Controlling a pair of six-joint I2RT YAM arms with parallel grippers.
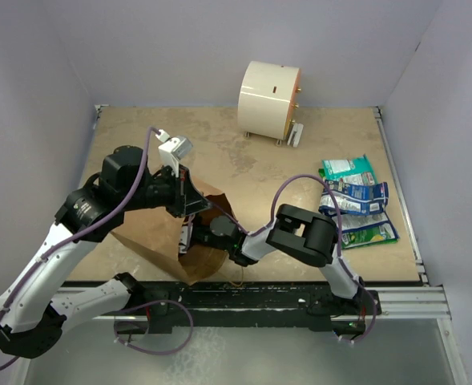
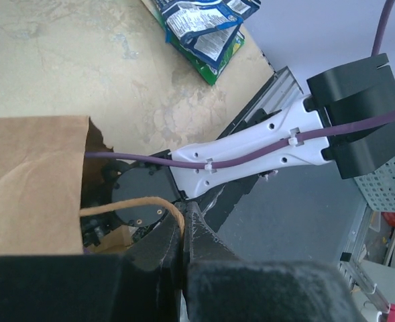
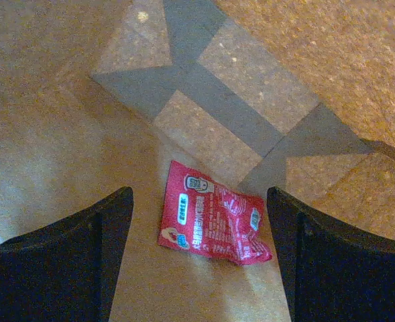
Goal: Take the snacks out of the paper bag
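The brown paper bag lies on its side with its mouth facing right, and it also shows at the left of the left wrist view. My left gripper is shut on the bag's twine handle, at the bag's upper rim. My right arm reaches into the mouth, so its gripper is hidden from above. In the right wrist view the right gripper is open inside the bag. A red snack packet lies on the bag's wall, in the gap between its fingers; contact cannot be told.
Several snack bags, a teal one, a blue one and a green one, are heaped at the table's right. A cream drum-shaped box stands at the back. The middle of the table is clear.
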